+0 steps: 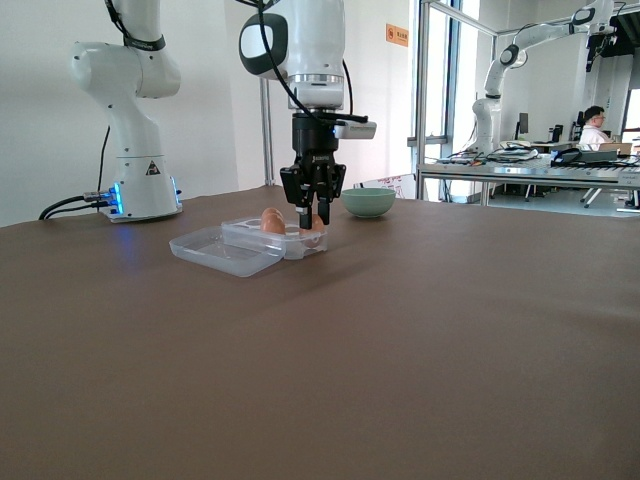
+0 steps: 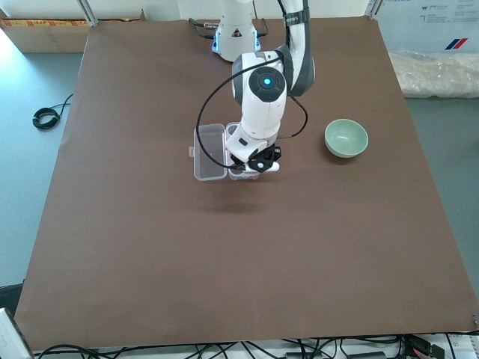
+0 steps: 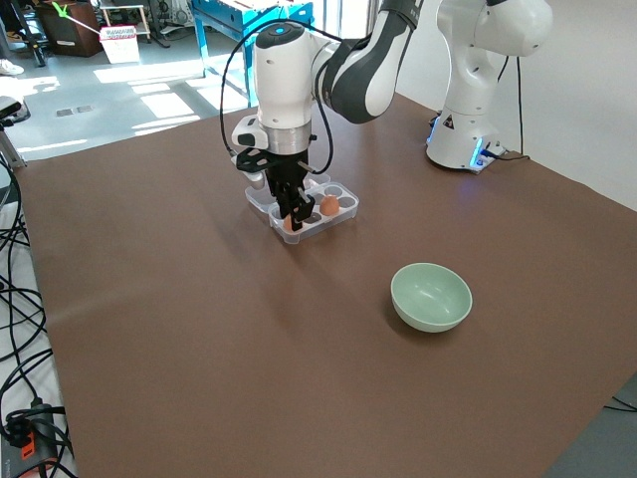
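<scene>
My black gripper [image 1: 314, 208] points straight down into a clear plastic egg box [image 1: 245, 240], its fingertips by an egg at the near side of the box. Whether it is open, shut or holding that egg is unclear. Another brown egg [image 1: 273, 222] sits in the box to the left, also seen as an egg [image 3: 329, 205] in the right view. The box's open lid [image 2: 209, 153] lies flat beside it. In the left view the arm hides most of the tray.
A pale green bowl [image 3: 431, 297] stands apart from the box on the brown table [image 2: 247, 254]. A second white robot arm [image 1: 145, 190] stands behind. The rest of the tabletop is clear.
</scene>
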